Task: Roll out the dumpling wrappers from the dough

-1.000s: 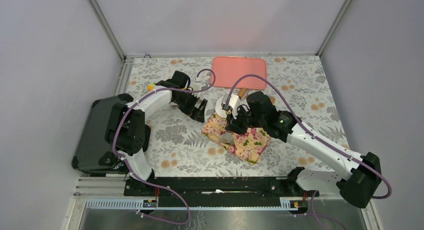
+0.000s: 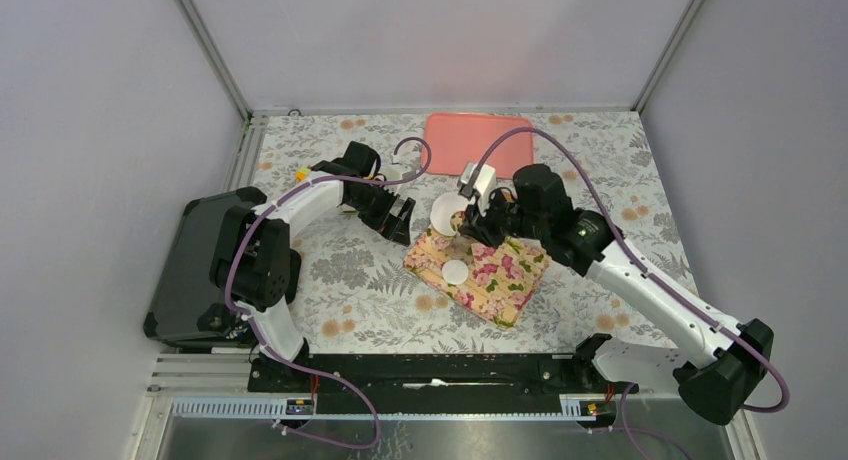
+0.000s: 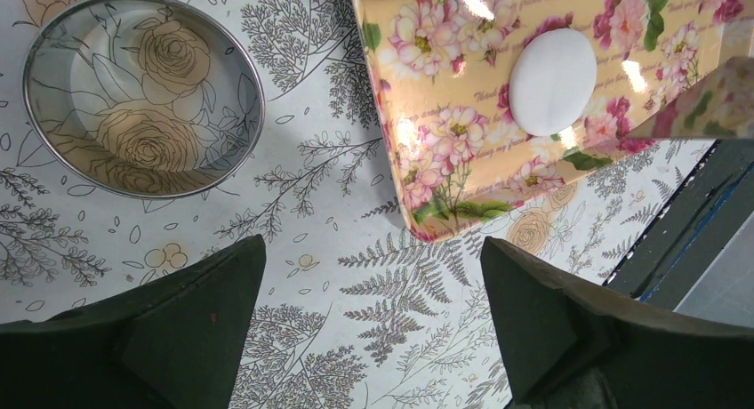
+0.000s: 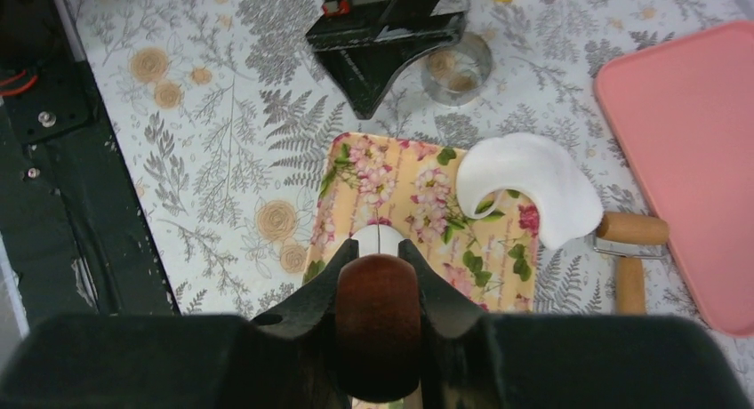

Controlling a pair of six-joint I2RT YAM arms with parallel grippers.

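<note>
On the flowered tray (image 3: 400,133) lies a small, smooth white dough piece (image 3: 553,82), also seen in the top view (image 2: 455,272). A larger, curved white dough piece (image 4: 538,173) lies at the tray's far edge. My right gripper is shut on the brown handle (image 4: 380,324) of a dough scraper. The scraper's shiny blade (image 3: 702,107) hangs over the tray; from the right wrist it is edge-on, in line with the small dough. My left gripper stands open and empty over the tablecloth, left of the tray.
A wooden-handled roller (image 4: 631,229) lies between the large dough and the pink board (image 4: 685,160). Near my left gripper stands a round metal-rimmed ring or bowl (image 3: 147,194). Free tablecloth (image 2: 340,300) spreads left of the tray.
My right gripper has shifted slightly right and towards the back with the scraper, uncovering the small white dough. The left arm has stayed still.
</note>
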